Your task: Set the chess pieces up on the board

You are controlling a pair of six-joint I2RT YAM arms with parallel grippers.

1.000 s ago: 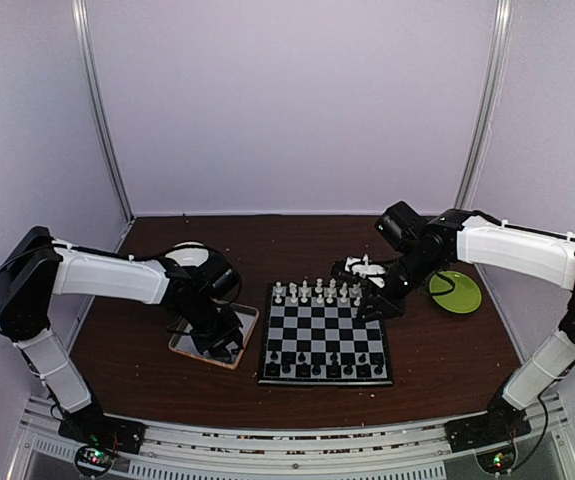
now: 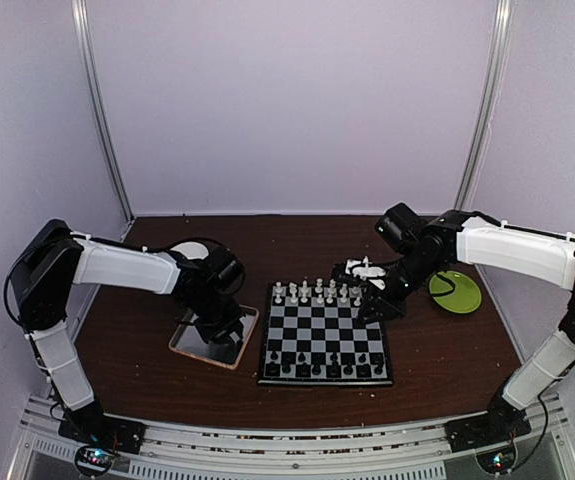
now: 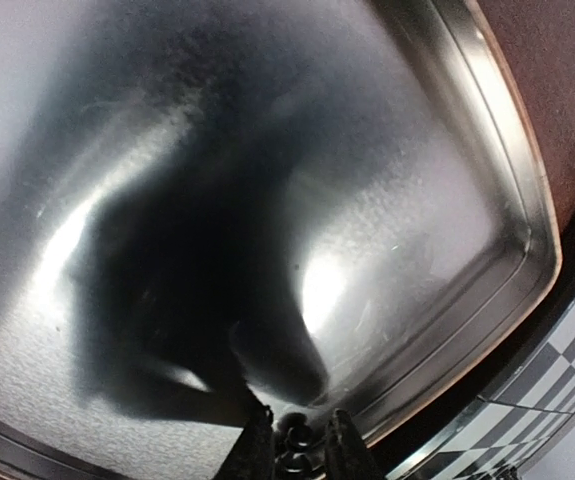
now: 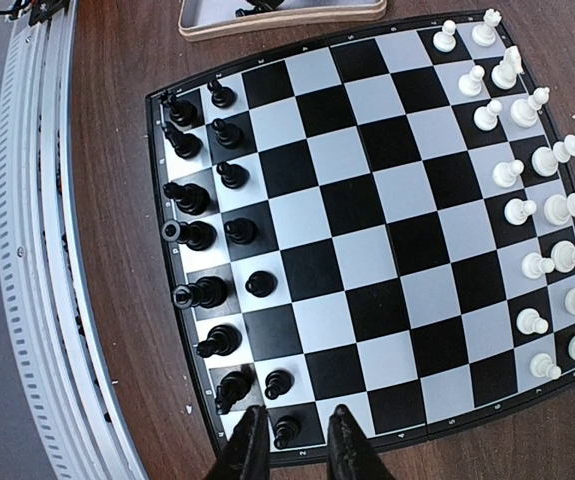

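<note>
The chessboard (image 2: 325,330) holds white pieces (image 4: 507,172) along one side and black pieces (image 4: 240,230) along the other. My left gripper is low over the metal tray (image 2: 192,342) left of the board; a dark piece (image 3: 297,455) shows between its fingers, and whether they grip it is unclear. My right gripper hangs over the board, fingertips apart, with nothing seen held between them.
A green plate (image 2: 455,297) lies right of the board. A white round object (image 2: 189,247) is behind the left arm. The table's back is mostly clear.
My left arm has lowered slightly and shifted a little over the tray. The right arm and the board look unchanged.
</note>
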